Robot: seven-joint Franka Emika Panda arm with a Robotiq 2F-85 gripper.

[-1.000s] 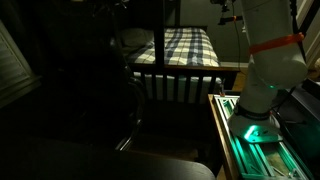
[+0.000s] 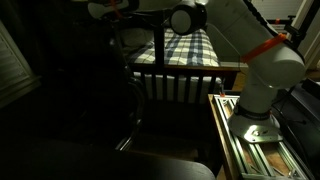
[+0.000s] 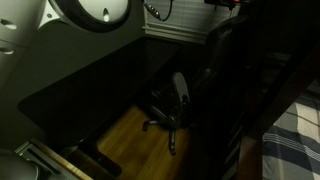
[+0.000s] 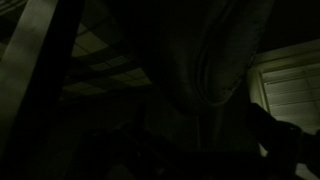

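In the wrist view, the dark fingers of my gripper show faintly along the lower edge, one left and one right, standing apart. No object can be made out between them. A dark, rounded chair back (image 4: 215,65) with a seam fills the upper middle of that view. My white arm (image 2: 265,60) with red bands rises from its base at the right and reaches left along the top edge in the first exterior view. The gripper itself cannot be made out clearly in either exterior view.
A black office chair (image 3: 172,105) stands on the wooden floor (image 3: 135,140) beside a dark desk (image 3: 95,85). A bed with a plaid cover (image 2: 190,47) lies behind a dark rail (image 2: 180,70). The room is very dim; blinds (image 3: 185,20) cover the window.
My arm has swung down and to the left, its forearm now crossing the top of the first exterior view. The base light has turned from green to white.
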